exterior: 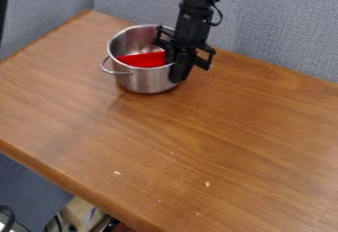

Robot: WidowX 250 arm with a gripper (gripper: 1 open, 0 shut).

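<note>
A steel pot (138, 77) with side handles stands near the back left of the wooden table, holding something red (140, 59). My black gripper (179, 64) is at the pot's right side, its fingers low against or over the rim; it is shut, and whether anything thin is between the fingers is too small to tell.
The wooden table (224, 162) is clear to the right and in front, apart from small pale specks. Grey padded walls line the back and left. Cables lie below the table's near left edge.
</note>
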